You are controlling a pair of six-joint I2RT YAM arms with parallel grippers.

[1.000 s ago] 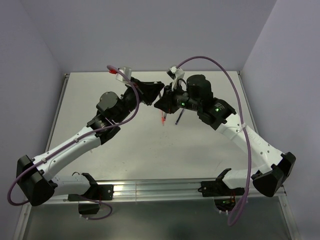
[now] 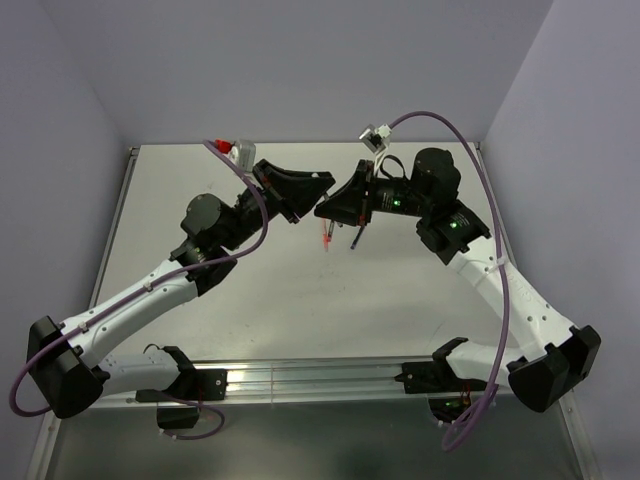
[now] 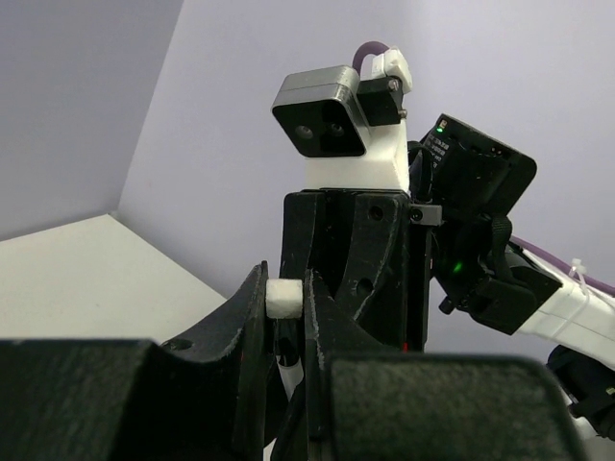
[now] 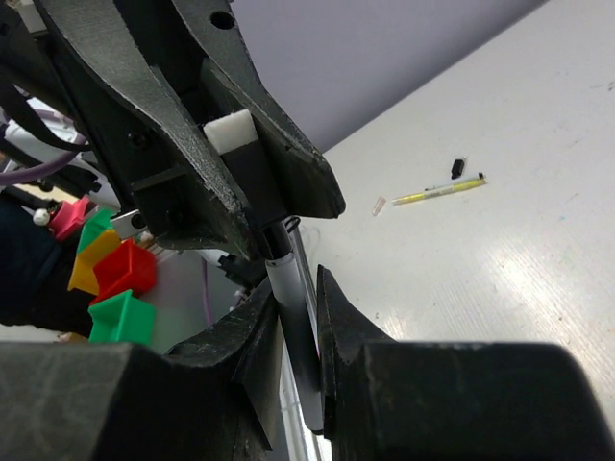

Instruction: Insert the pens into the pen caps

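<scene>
My left gripper is shut on a black pen cap with a white end (image 3: 284,300). From that cap, in the right wrist view, a grey pen (image 4: 296,322) runs down at a slant, its upper end meeting the cap's black body (image 4: 252,182). My right gripper stands partly open around the pen, with a finger on either side and a gap showing on the left. Whether a pad still touches the barrel is hard to tell. From above, both grippers meet over the table's middle, and little of the pen (image 2: 324,196) shows between them.
On the white table (image 4: 461,259) lie a yellow pen (image 4: 440,191), a small black cap (image 4: 457,168) and a pinkish cap (image 4: 379,206). Below the grippers are a reddish pen (image 2: 325,238) and a dark pen (image 2: 357,237). The near tabletop is clear.
My right arm has shifted to the right in small steps, its wrist swinging rightward. The left arm has leaned slightly left, while its fingertips have come slightly toward the front and right.
</scene>
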